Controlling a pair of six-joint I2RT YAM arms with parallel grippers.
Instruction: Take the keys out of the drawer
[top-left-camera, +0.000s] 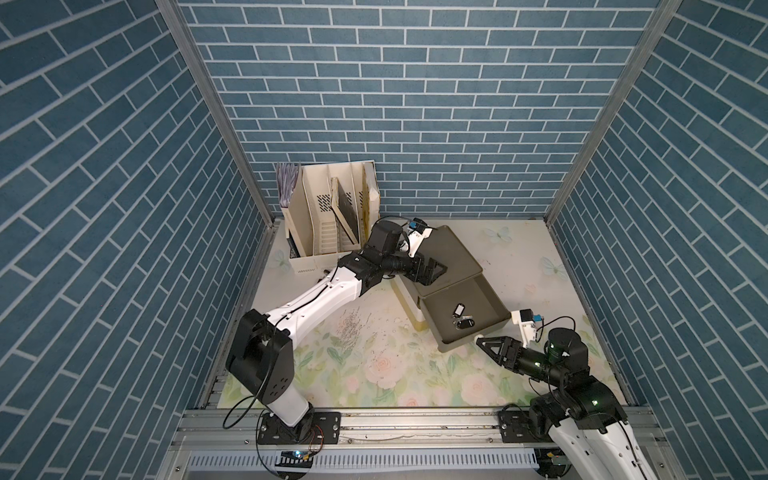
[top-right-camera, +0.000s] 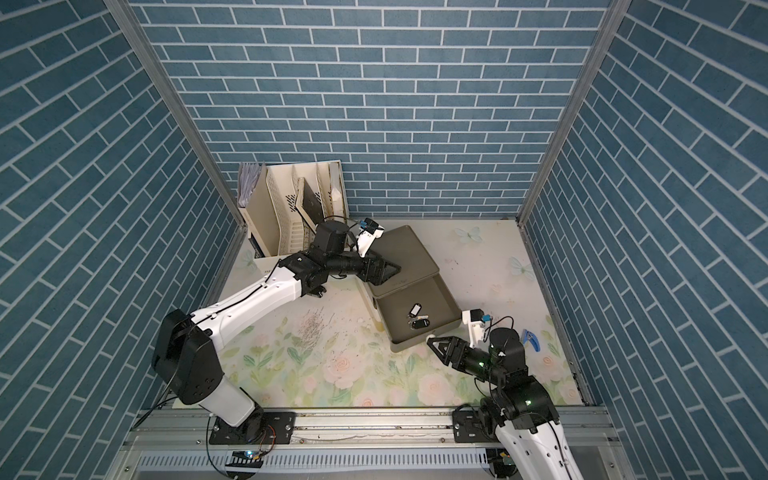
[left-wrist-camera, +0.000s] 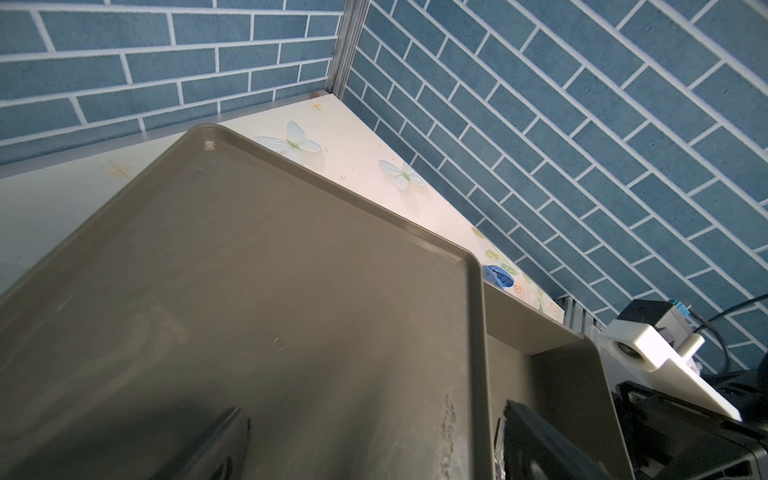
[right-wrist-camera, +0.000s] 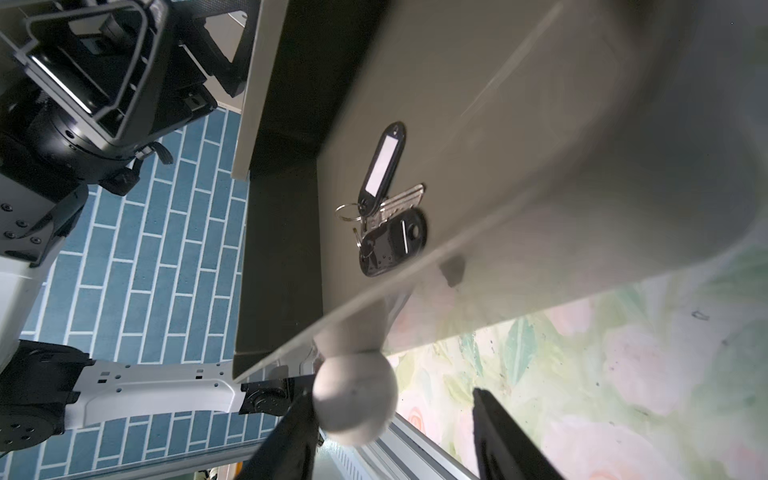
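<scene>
The grey-brown drawer is pulled out from the box with a lid. Inside lie keys with two dark tags, one with a white label. My right gripper stands open at the drawer's front; the round white knob is at its fingers, near the left one. My left gripper hangs over the box's top; in its wrist view the fingertips are apart at the bottom edge, with only the lid showing between them.
A cream file holder stands at the back left. A blue object lies at the right of the table. The front left of the table is clear.
</scene>
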